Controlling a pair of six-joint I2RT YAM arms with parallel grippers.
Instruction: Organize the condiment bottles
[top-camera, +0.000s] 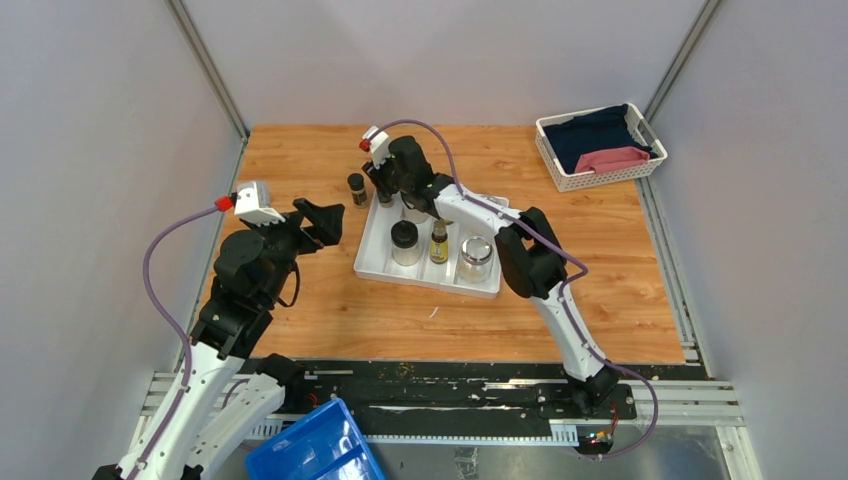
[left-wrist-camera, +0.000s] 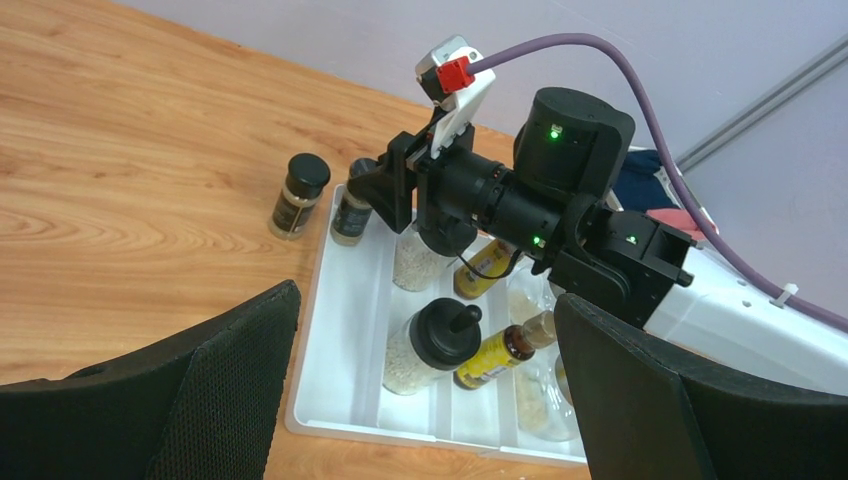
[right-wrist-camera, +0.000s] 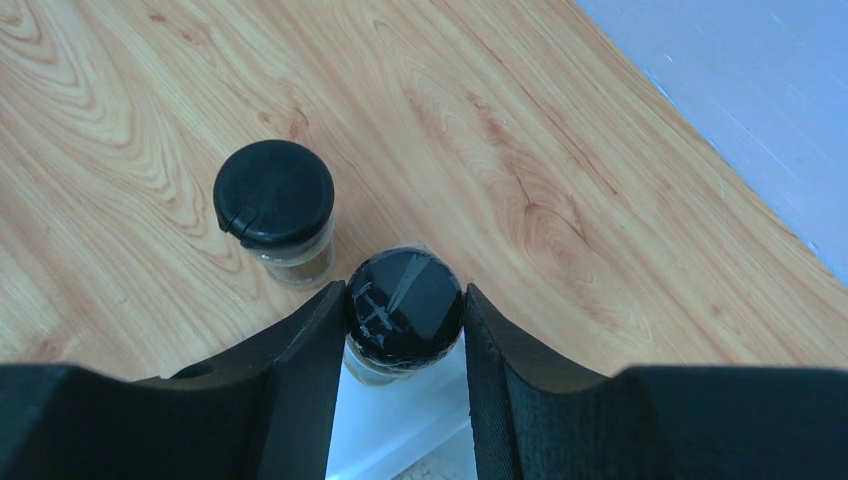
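A small spice bottle (right-wrist-camera: 405, 310) with a black cap stands in the back left corner of the white tray (left-wrist-camera: 335, 385). My right gripper is open around that cap, one finger close on each side; whether the pads touch it is unclear. A second black-capped spice bottle (left-wrist-camera: 300, 195) stands on the table just outside the tray's left edge. In the tray are black-lidded jars, one of them (top-camera: 405, 240) at the front, a yellow-labelled bottle (top-camera: 439, 242) and a clear jar (top-camera: 475, 258). Left of the tray, my left gripper (top-camera: 326, 222) hangs open and empty.
My right arm crosses over the tray and partly hides its back row. A white basket (top-camera: 605, 180) with dark and pink cloth sits at the back right. Bare wood lies left and right of the tray. A blue bin (top-camera: 315, 445) is at the front.
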